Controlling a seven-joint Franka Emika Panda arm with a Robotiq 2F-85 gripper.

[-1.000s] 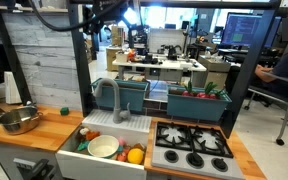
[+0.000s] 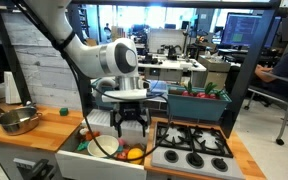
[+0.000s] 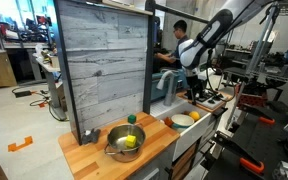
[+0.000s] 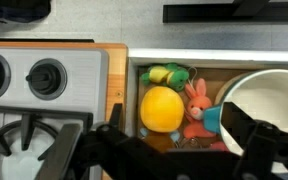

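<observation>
My gripper hangs over the white drawer (image 2: 102, 166), fingers apart and nothing visible between them. Below it in the wrist view lies a round orange-yellow toy (image 4: 162, 108). Right of that are a pink-red rabbit-like toy (image 4: 198, 105) and a white bowl (image 4: 269, 105), with a blue piece (image 4: 212, 119) at the bowl's edge. A green-and-yellow toy (image 4: 164, 74) lies by the drawer wall. Dark fingers cover the lower part of the wrist view. In exterior view 1 the arm partly hides the drawer's contents.
A stove (image 2: 192, 148) with several burners and knobs adjoins the drawer. On the wooden counter stand a metal pot (image 2: 19, 121) and a small green block (image 2: 64, 112). Behind is a grey faucet (image 2: 111, 90); a teal planter (image 2: 194, 107) stands at the back right.
Over the last second the arm has come down from above the counter to the drawer, and the gripper is now low over it. The drawer's contents appear unmoved where visible.
</observation>
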